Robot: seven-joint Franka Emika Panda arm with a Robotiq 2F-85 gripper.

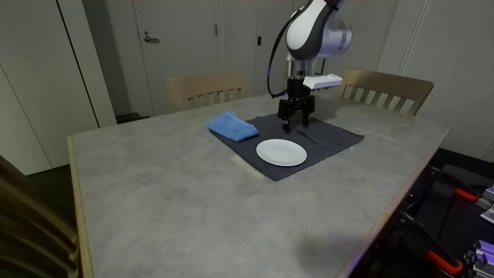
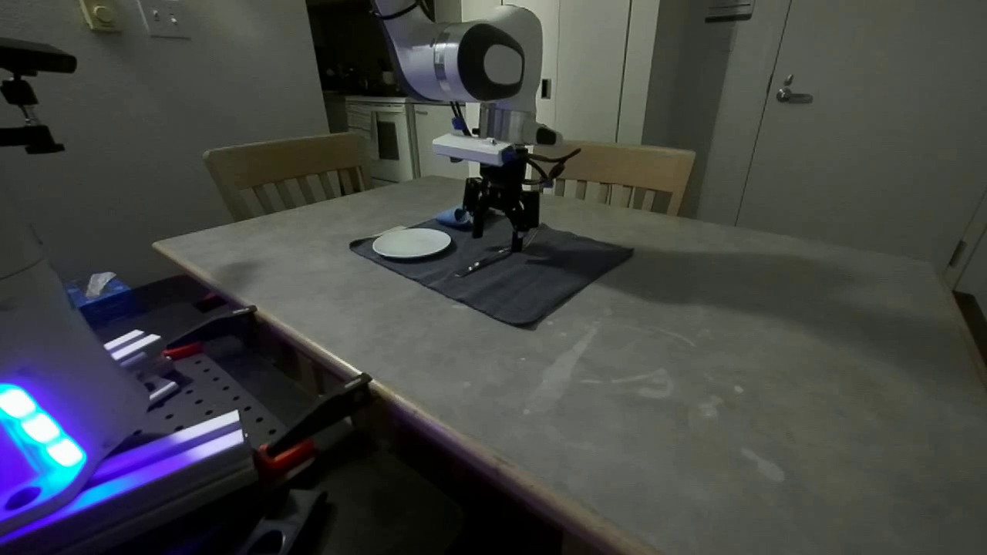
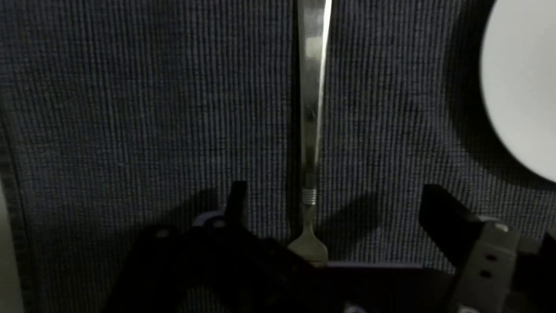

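A silver fork (image 3: 311, 114) lies flat on the dark ribbed placemat (image 3: 156, 104), its handle running away from my gripper in the wrist view. My gripper stands open above the mat, with one finger on each side of the fork's neck and a clear gap to both. The tines are hidden below the gripper body. To the right is part of a white plate (image 3: 526, 78), seen whole as a white plate (image 1: 281, 152) in exterior view 1. In exterior view 2, the open gripper (image 2: 497, 237) hangs over the fork (image 2: 483, 263).
A folded blue cloth (image 1: 231, 126) rests on the left corner of the mat. Wooden chairs (image 1: 386, 88) stand behind the grey table (image 1: 185, 199), whose wide near part is bare. Clamps and a rail (image 2: 213, 444) sit beyond the table's edge.
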